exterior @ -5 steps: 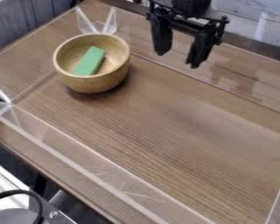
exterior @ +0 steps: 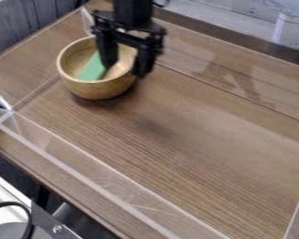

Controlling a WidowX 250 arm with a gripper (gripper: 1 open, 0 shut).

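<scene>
My black gripper (exterior: 124,53) hangs over the right part of a wooden bowl (exterior: 97,88), its two fingers apart and open. A green block (exterior: 94,63) lies in the bowl, partly hidden by the gripper. The gripper is blurred, and I cannot tell whether it touches the bowl.
The wooden table (exterior: 190,159) is clear to the right and in front. A white panel stands at the back right. Cables and grey items lie off the table's edge at the lower left.
My gripper has moved left from the back right to over the bowl. The bowl and block look unmoved.
</scene>
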